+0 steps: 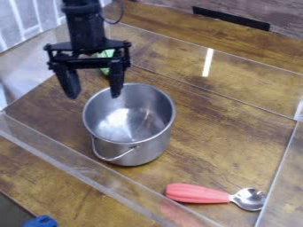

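My black gripper (92,82) stands open in the upper left, its two fingers pointing down above the left rim area of a steel pot (129,124) with a wire handle. Nothing shows between the fingers. A green object (115,60) is partly hidden behind the gripper. A spoon with a pink handle (201,192) lies at the lower right, apart from the pot.
Clear plastic walls surround the wooden work surface (225,124). A blue object (39,221) sits at the bottom left corner, outside the near wall. The wood to the right of the pot is clear.
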